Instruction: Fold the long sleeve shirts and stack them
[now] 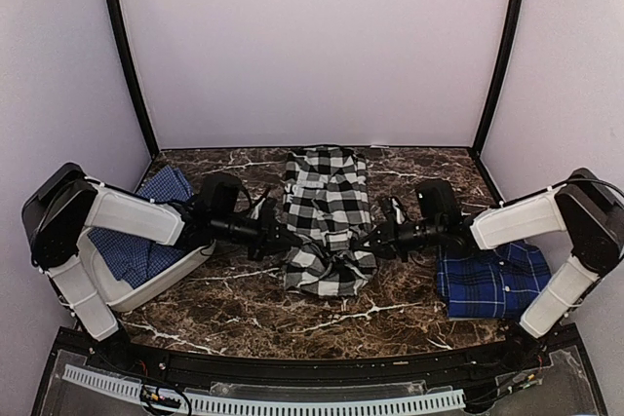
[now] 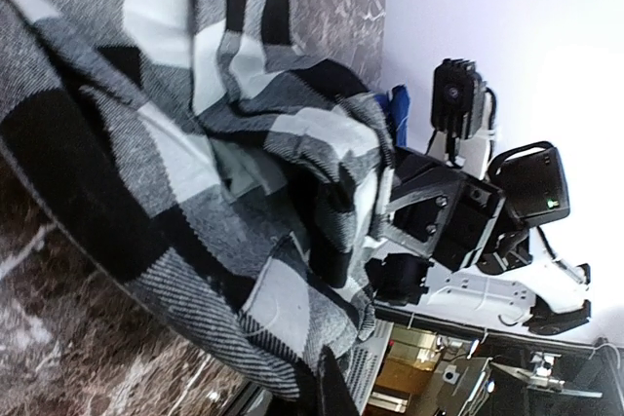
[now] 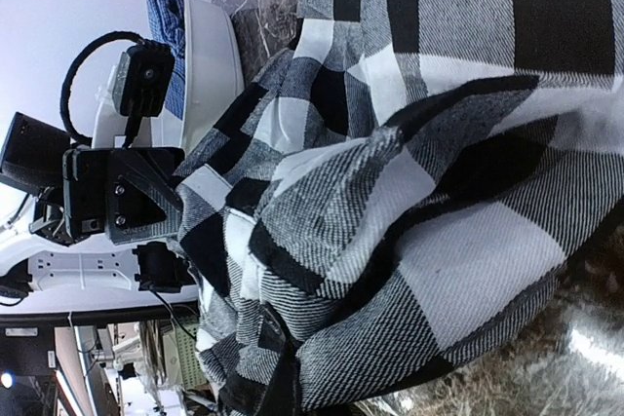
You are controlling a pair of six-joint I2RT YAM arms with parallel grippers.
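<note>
A black-and-white checked shirt (image 1: 328, 192) lies lengthwise in the middle of the table, its near part lifted and bunched. My left gripper (image 1: 295, 240) is shut on its left edge, and my right gripper (image 1: 362, 243) is shut on the right edge, level with the left one. Seen from the left wrist, the checked cloth (image 2: 210, 202) rises in a sloping fold to the dark fingertips at the bottom. Cloth (image 3: 351, 211) likewise gathers at the fingers in the right wrist view. The folds hide part of both fingertips.
At the left stands a white bin (image 1: 109, 289) holding blue checked shirts (image 1: 146, 255). A folded blue plaid shirt (image 1: 487, 284) lies at the right, beneath the right arm. Bare marble tabletop (image 1: 244, 314) shows in front of the checked shirt.
</note>
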